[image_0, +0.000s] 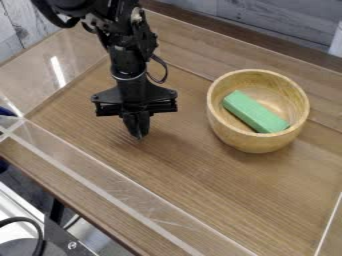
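My black gripper (135, 126) hangs low over the wooden table at the left of centre, shut, with nothing visible between its fingers. To its right stands a round light-wood bowl (227, 135) with a long green block (255, 111) lying in it, apart from the gripper.
The bare wooden table (201, 200) is clear in front of and behind the bowl. Clear strips run along the left and lower-left edge, where some dark cabling shows in the bottom corner.
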